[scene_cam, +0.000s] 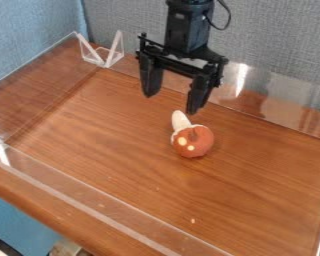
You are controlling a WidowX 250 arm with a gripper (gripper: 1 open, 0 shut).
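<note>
A round orange-red plush toy [194, 142] with pale yellow spots and a white, upright part lies on the wooden floor of the tray, right of centre. My black gripper [172, 96] hangs above and behind it, its two fingers spread wide with nothing between them. The toy sits below the right finger, apart from it as far as this view shows.
The wooden tray [109, 150] is mostly clear, with transparent walls along its back and front. A clear plastic bracket [103, 52] stands at the back left corner. Grey and blue padded walls rise behind.
</note>
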